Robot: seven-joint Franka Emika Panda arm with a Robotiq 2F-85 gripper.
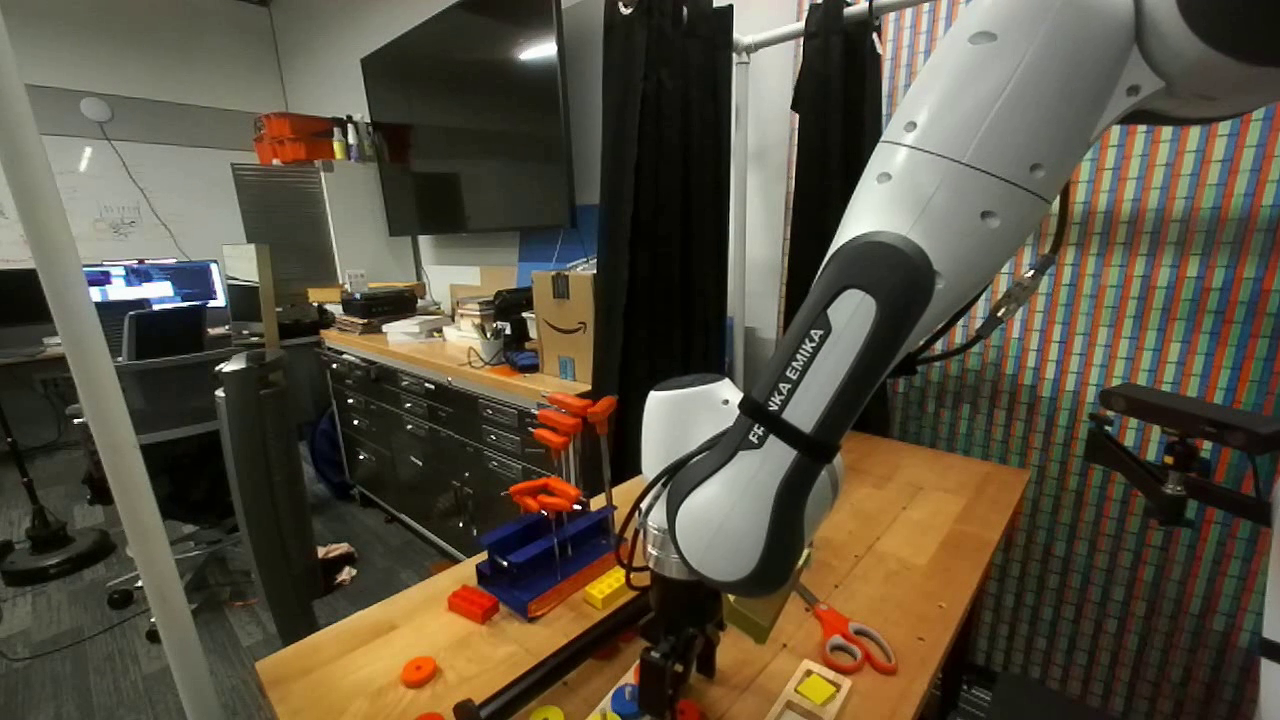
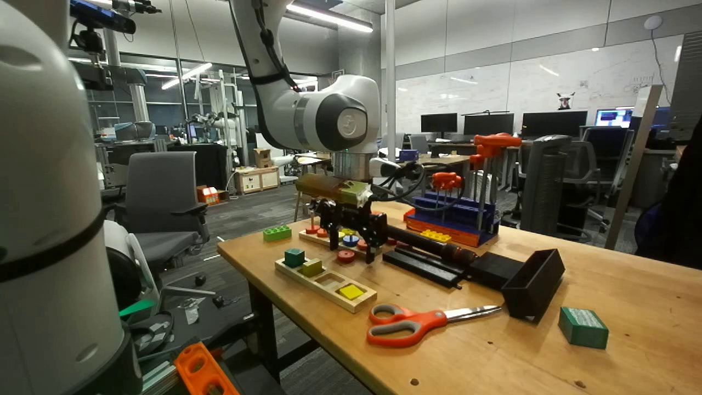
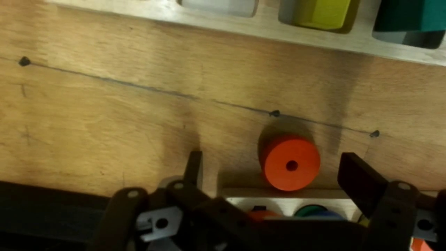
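Observation:
A red disc [image 3: 292, 164] with a small centre hole lies flat on the wooden table. My gripper is open above it, one finger on either side and nothing held. The disc sits nearer the right finger [image 3: 355, 173], with gaps to both fingers. In exterior view 2, the red disc [image 2: 345, 256] shows low between the fingers of the gripper [image 2: 352, 252]. Exterior view 1 largely hides the disc behind the black fingers [image 1: 662, 678].
Close by runs a wooden board with coloured discs [image 2: 350, 241]. A shape tray [image 2: 337, 294] holds green, olive and yellow blocks. Orange scissors [image 2: 411, 326], a black bar [image 2: 424, 242] and a blue tool rack [image 2: 454, 210] stand around. Table space at the right is mostly clear.

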